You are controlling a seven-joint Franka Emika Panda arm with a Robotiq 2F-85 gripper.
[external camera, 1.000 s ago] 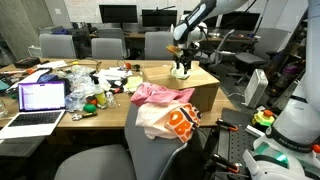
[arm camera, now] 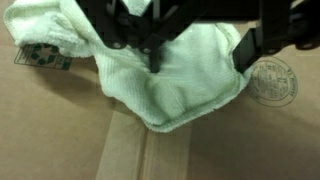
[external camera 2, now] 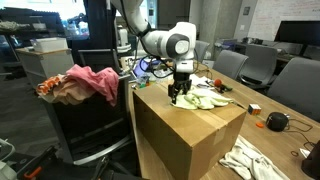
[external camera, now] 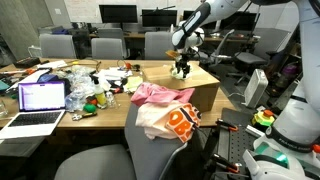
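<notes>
A pale green cloth [external camera 2: 205, 101] lies crumpled on top of a cardboard box [external camera 2: 192, 150]. Over its near left part, my gripper [external camera 2: 180, 97] points down. Seen from the wrist, the cloth [arm camera: 165, 90] spreads beneath and between the fingers, which stand apart. One finger presses close to the fabric; whether any fold is pinched cannot be made out. In the first exterior view the gripper [external camera: 180, 73] is small, above the far box.
Pink cloth [external camera: 160, 93] and an orange patterned cloth [external camera: 182, 124] drape over a chair. A white cloth [external camera 2: 252, 160] lies low beside the box. Bottles, cables and a laptop [external camera: 40, 98] crowd the long table.
The arm's end has shifted slightly over the box, staying at the cloth. Objects on the table and chair look unchanged.
</notes>
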